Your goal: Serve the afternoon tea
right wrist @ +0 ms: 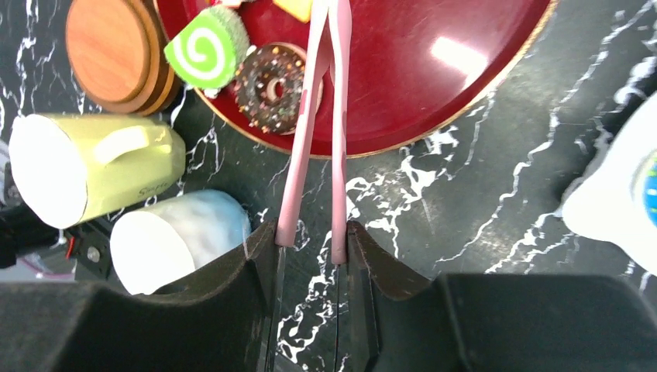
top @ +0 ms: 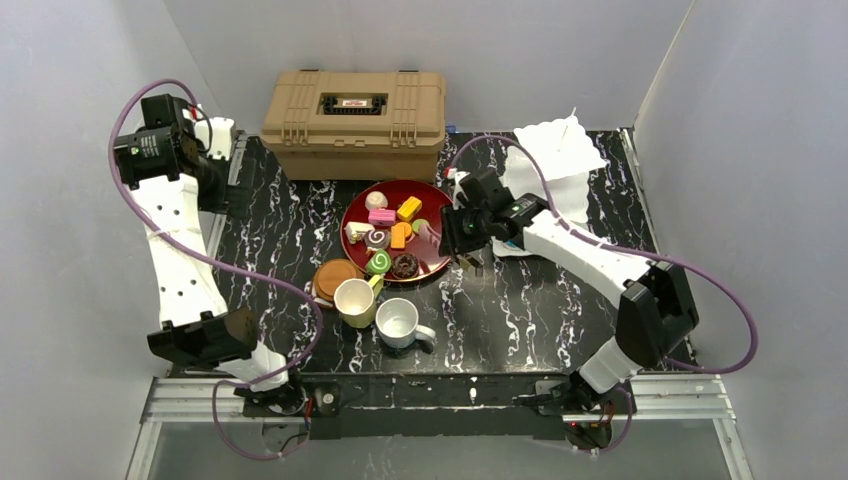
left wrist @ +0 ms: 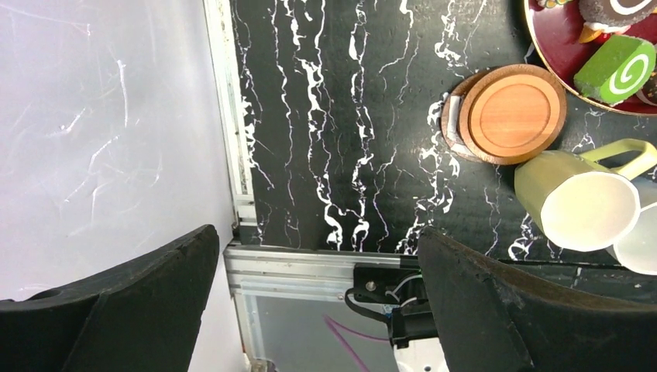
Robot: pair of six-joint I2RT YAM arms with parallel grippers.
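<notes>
My right gripper is shut on pink tongs (right wrist: 339, 155), whose two arms reach over the red plate (right wrist: 403, 116). In the top view the tongs (top: 428, 234) lie over the plate's right part, partly hidden by the right gripper (top: 456, 245). Cakes crowd the plate's left and middle, among them a green swirl roll (top: 378, 262) and a chocolate donut (top: 405, 265). Nothing shows between the tong arms' tips, which run out of the right wrist view. At the far left edge my left gripper stands open and empty.
A yellow cup (top: 356, 302) and a white cup (top: 398, 322) stand in front of the plate, beside stacked wooden coasters (top: 336, 275). A tan case (top: 355, 115) is behind. White lacy sheets (top: 560, 150) lie at the back right. The front right is clear.
</notes>
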